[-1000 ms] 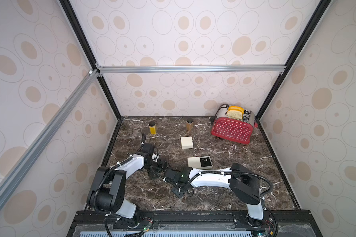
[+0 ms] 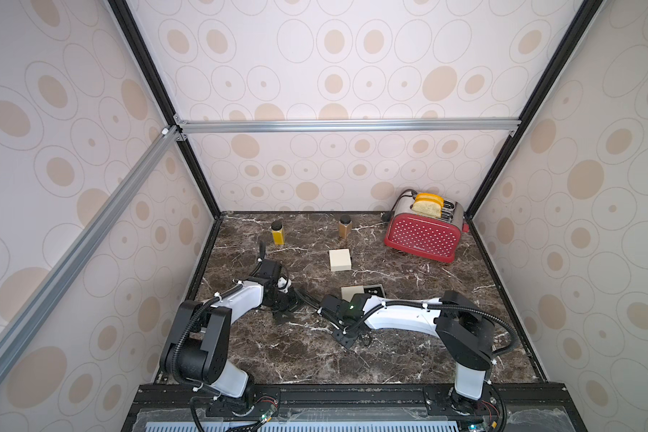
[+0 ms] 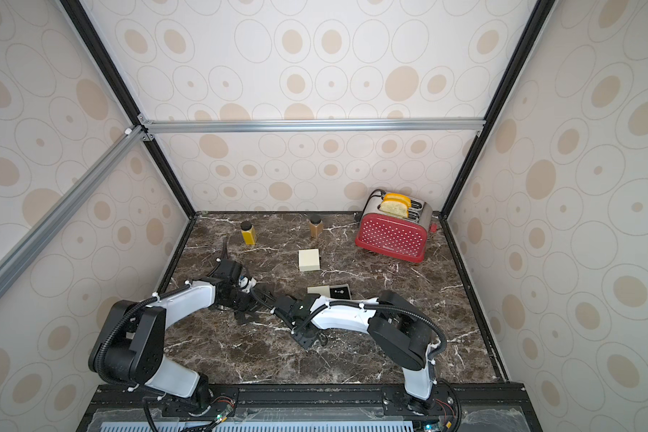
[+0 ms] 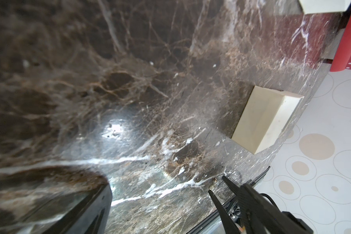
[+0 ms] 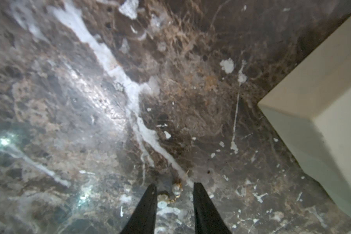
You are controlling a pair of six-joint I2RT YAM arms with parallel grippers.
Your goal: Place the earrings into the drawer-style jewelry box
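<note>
The jewelry box lies mid-table, its black-lined drawer pulled out to the right with small pale pieces inside. In the right wrist view, a small earring with a pale bead lies on the marble, a second shiny piece close beside it. My right gripper is open, its fingertips on either side of them; whether they touch cannot be told. My left gripper stands wide open, empty, over bare marble. In its view, the right gripper's thin fingers point toward a tiny golden speck.
A closed cream box sits farther back, and a beige box corner fills the right wrist view's right side. Along the back stand a yellow jar, a brown jar and a red toaster. The front table is clear.
My right arm has shifted rightward and slightly back, now hiding part of the jewelry box's near side. The left arm has hardly moved.
</note>
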